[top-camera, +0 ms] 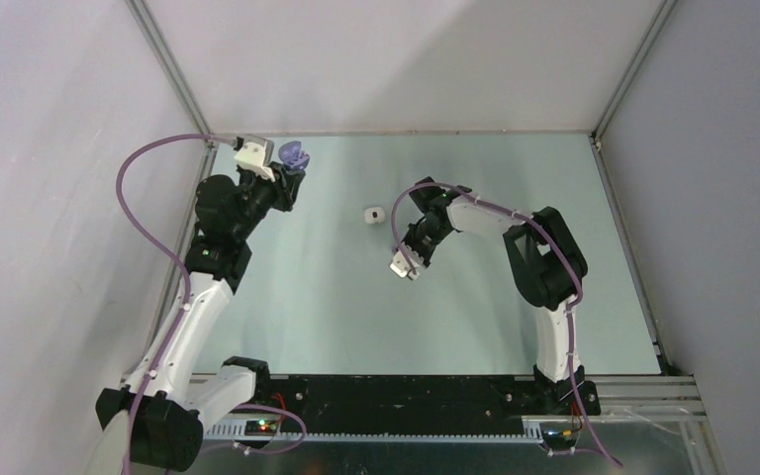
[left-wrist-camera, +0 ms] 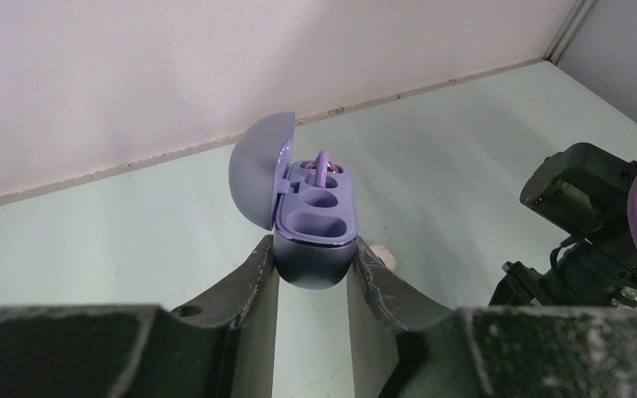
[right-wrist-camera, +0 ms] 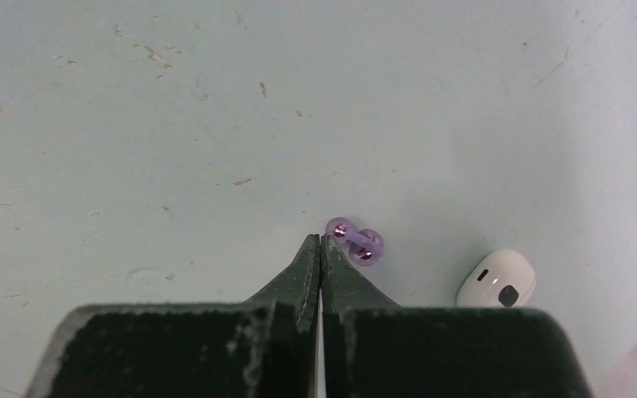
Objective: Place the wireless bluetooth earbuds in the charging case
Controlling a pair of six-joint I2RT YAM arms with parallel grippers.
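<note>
The purple charging case [left-wrist-camera: 315, 199], lid swung open to the left, is pinched between the fingertips of my left gripper. An earbud [left-wrist-camera: 322, 168] stands in its back part; the front hollow is empty. My right gripper is shut low over the table, its fingertips meeting with nothing between them. Just beyond the right finger's tip, outside the fingers, lies the other purple earbud [right-wrist-camera: 356, 241], two rounded ends joined by a thin band. Whether it touches the finger, I cannot tell. In the top view the right hand hides this earbud.
A small white rounded object [right-wrist-camera: 496, 279] with black spots lies to the right of the loose earbud in the right wrist view. Between the arms in the top view, the pale green table [top-camera: 341, 297] is otherwise bare.
</note>
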